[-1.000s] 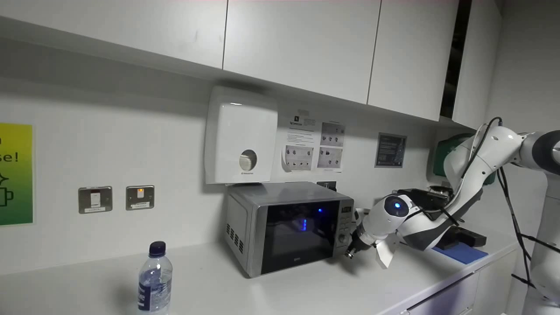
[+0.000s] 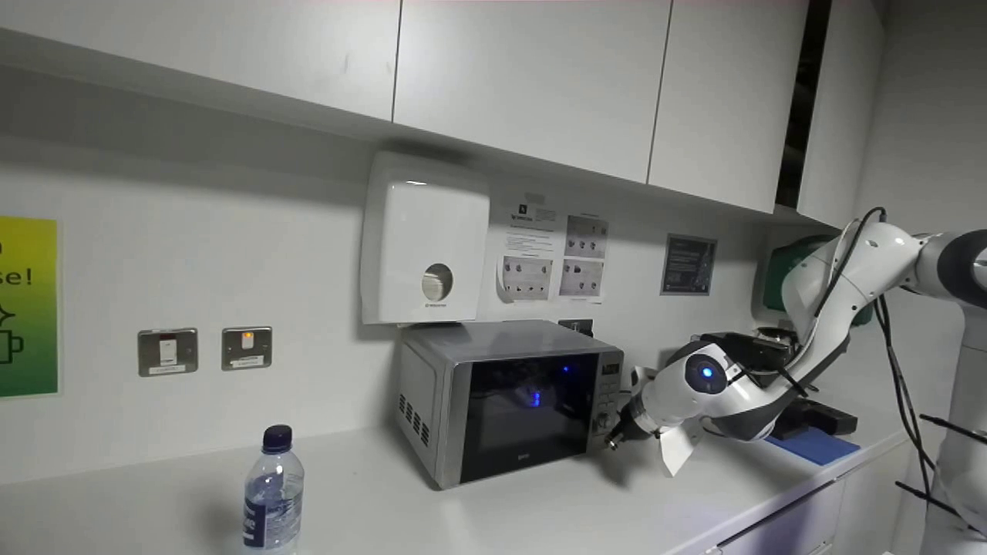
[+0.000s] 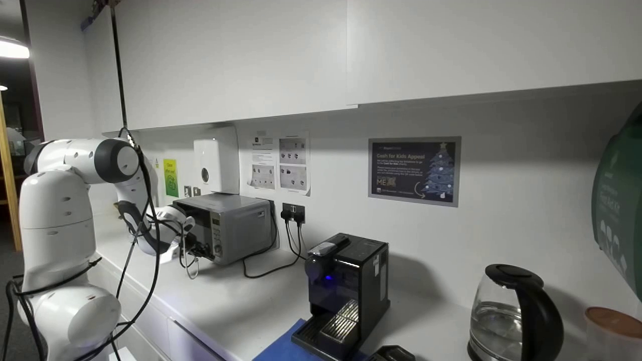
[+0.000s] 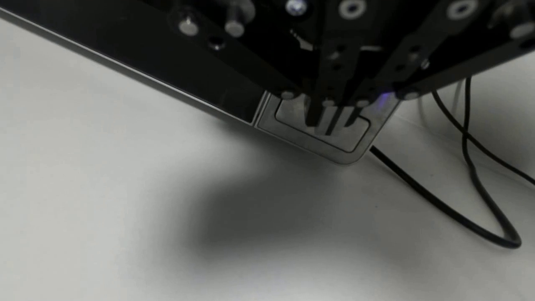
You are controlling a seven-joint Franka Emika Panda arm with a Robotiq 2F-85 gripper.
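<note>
The silver microwave (image 2: 527, 416) stands on the counter against the wall, its dark door closed. At its lower right front corner is my gripper (image 2: 612, 445), low over the counter and pointing toward the control panel (image 2: 606, 393). Seen from the wrist view, my gripper is shut, with nothing showing between its fingers. The fingertips overlap the large rectangular button (image 4: 351, 140) at the panel's bottom; whether they touch it I cannot tell. In exterior view 2, cables and the arm partly hide the gripper (image 3: 208, 252).
A water bottle (image 2: 274, 495) stands at the left on the counter. Farther right are a black coffee machine (image 3: 367, 271), a blue mat (image 3: 283, 343) and a glass kettle (image 3: 499, 319). Black cables (image 4: 441, 205) lie beside the microwave. The counter in front is bare.
The wrist part of my arm has shifted slightly right and down in exterior view 1, while the fingertips have edged a little left. The microwave has not visibly moved.
</note>
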